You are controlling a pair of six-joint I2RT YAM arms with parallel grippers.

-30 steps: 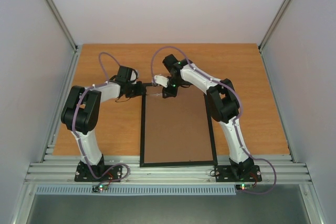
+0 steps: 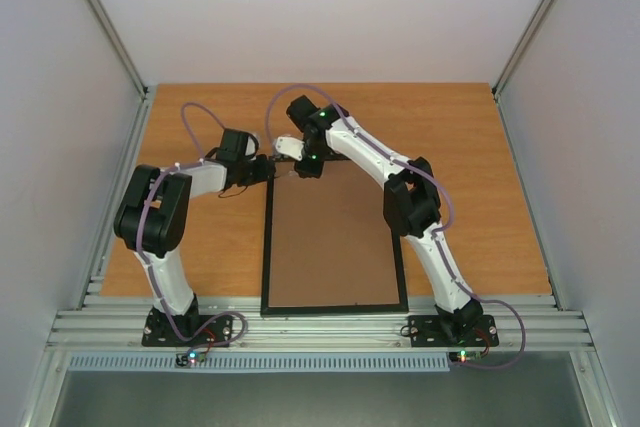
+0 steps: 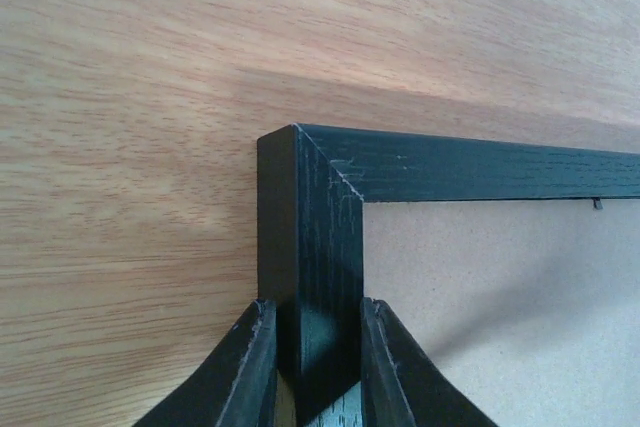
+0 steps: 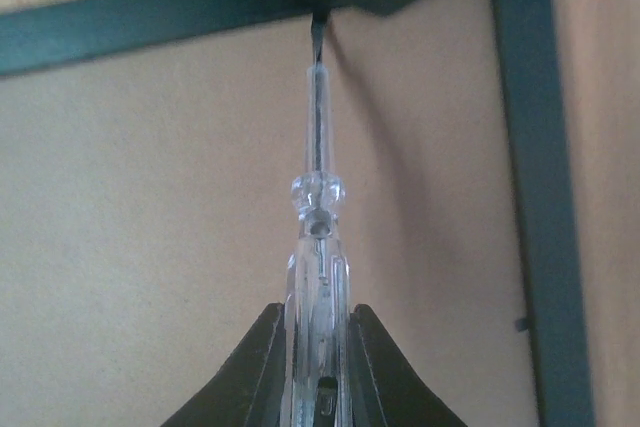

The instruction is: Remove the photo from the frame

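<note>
A black picture frame (image 2: pixel 266 247) lies face down, its brown backing (image 2: pixel 330 237) showing with small dark tabs along the edge. In the left wrist view my left gripper is shut on the frame's side bar (image 3: pixel 325 257) just below a corner. My right gripper is shut on a clear-handled screwdriver (image 4: pixel 320 207); its tip reaches the inner edge of the bar beside my left gripper, where the exact contact is hidden by the dark fingers above it.
The wooden table (image 2: pixel 480 197) is clear on both sides of the frame and behind it. Grey walls bound the table at left, right and back.
The right arm and screwdriver have moved slightly left and back. The frame has shifted a little the same way, with my left gripper following slightly.
</note>
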